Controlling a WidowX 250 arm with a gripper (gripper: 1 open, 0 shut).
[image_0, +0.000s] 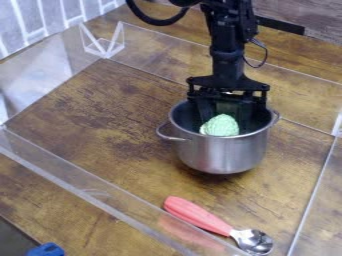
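Observation:
A steel pot (219, 151) with side handles stands on the wooden table. Inside it lies a pale green, textured round object (219, 126), like a toy vegetable. My black gripper (227, 106) reaches down into the back of the pot, just behind the green object; its fingertips are mostly hidden by the pot and dark interior, so what it holds cannot be made out.
A spoon with a red handle (201, 218) lies in front of the pot. Clear plastic walls edge the work area. The left of the table (94, 120) is bare. A blue object (46, 249) sits at the bottom left corner.

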